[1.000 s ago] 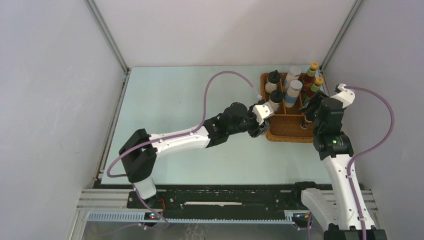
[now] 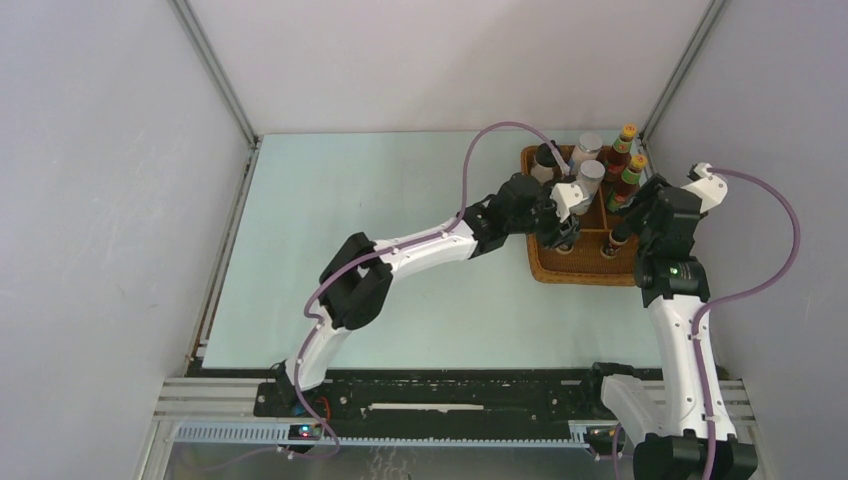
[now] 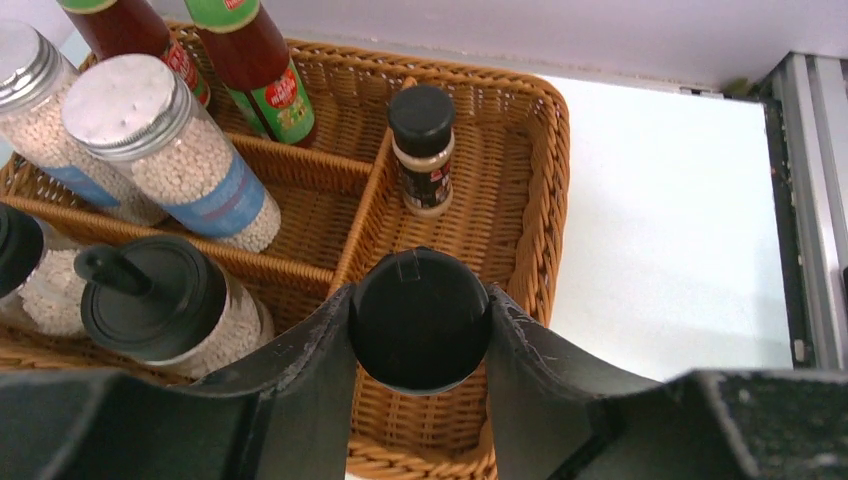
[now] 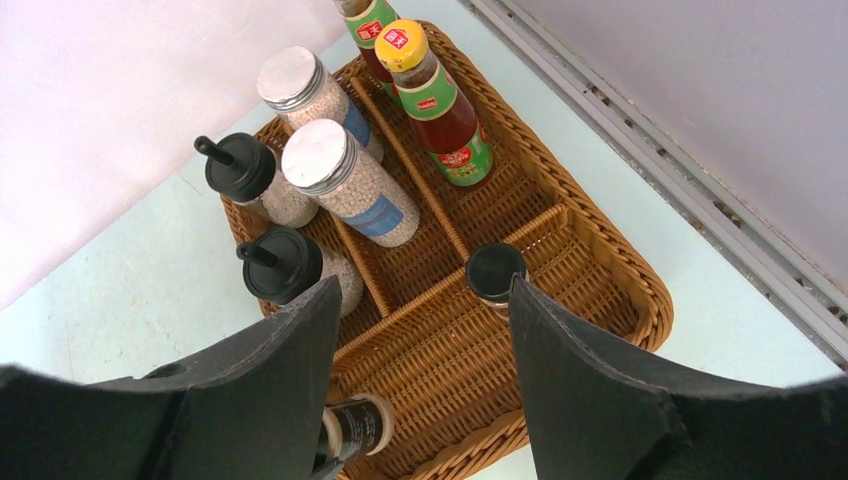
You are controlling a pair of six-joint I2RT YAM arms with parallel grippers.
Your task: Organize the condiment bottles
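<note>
A black-capped jar is clamped between the fingers of my left gripper, over the front compartment of the wicker basket. Its pale base end shows at lower left in the right wrist view. A second black-lidded jar stands upright in that same compartment, near the divider. Behind it are two pale-grained jars with silver lids, two red sauce bottles and two black-topped shakers. My right gripper hangs open above the basket's right side, with nothing gripped.
Bare basket floor shows around the held jar. Wicker dividers split the basket into compartments. The pale table is clear to the left; a wall and metal rail border the right.
Over the last second my left arm has moved right, from the basket's left edge to above its front compartment. The right arm has shifted slightly to the right.
</note>
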